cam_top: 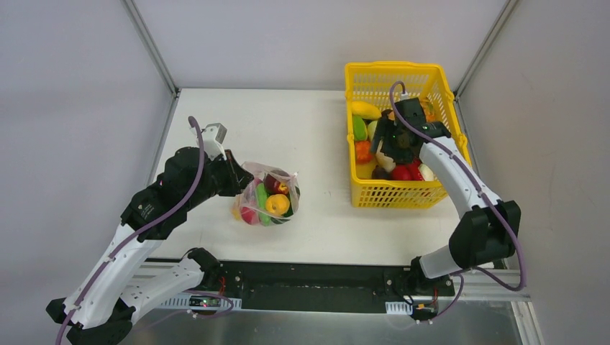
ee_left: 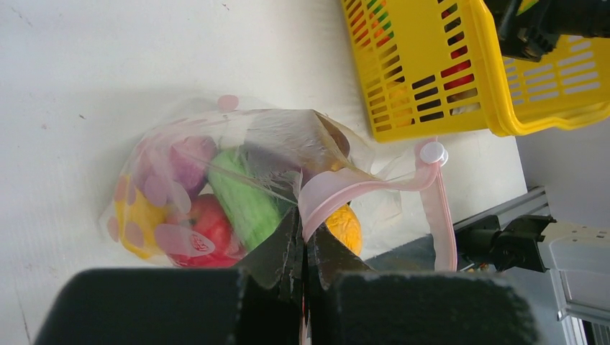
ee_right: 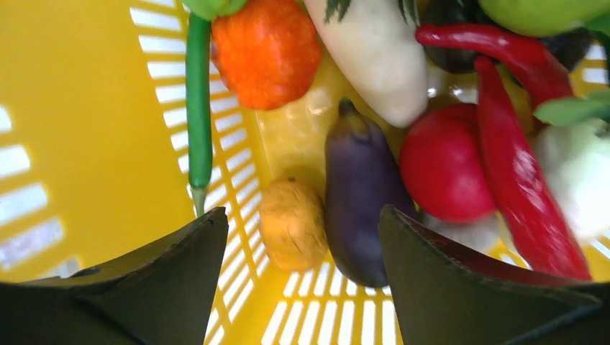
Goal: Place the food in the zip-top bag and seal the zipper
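The clear bag [cam_top: 267,198] sits on the table full of play food, with a yellow pepper, a green item and red pieces showing through. My left gripper is shut on the bag's pink rim, well away from the zipper slider [ee_left: 433,152]. My right gripper is open over the food in the yellow basket, just above an eggplant [ee_right: 360,201] and an orange item [ee_right: 291,226], with a red tomato [ee_right: 446,162], chilis and a white radish nearby.
The yellow basket [cam_top: 388,194] takes up the back right of the table. Bare table [cam_top: 244,122] lies behind the bag and between bag and basket. Walls border both sides.
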